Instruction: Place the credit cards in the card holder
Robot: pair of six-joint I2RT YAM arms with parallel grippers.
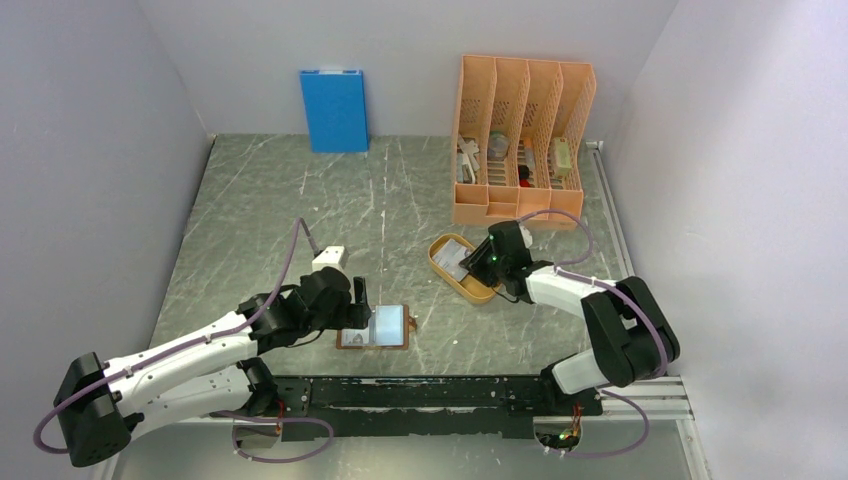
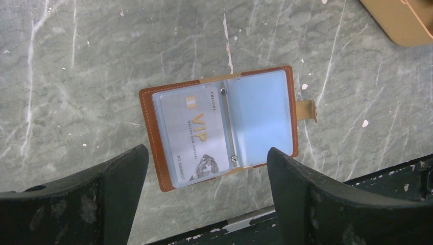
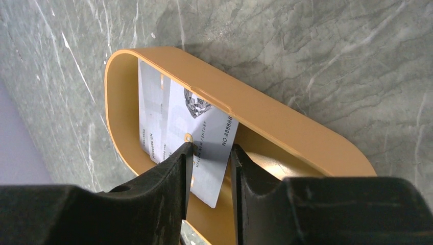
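A tan tray (image 3: pixel 286 125) holds overlapping white credit cards (image 3: pixel 204 168). My right gripper reaches into it, fingers at the top card's edge, part open; whether they grip it is unclear. The brown card holder (image 2: pixel 155 153) lies open near the front of the table, a VIP card (image 2: pixel 201 138) in its left sleeve and a pale blue empty-looking right side. Above it my left gripper stands open, nothing between its fingers.
An orange organiser (image 1: pixel 480 205) with several small items stands at the back right. A blue board (image 1: pixel 335 110) leans on the back wall. The table's left and middle are clear.
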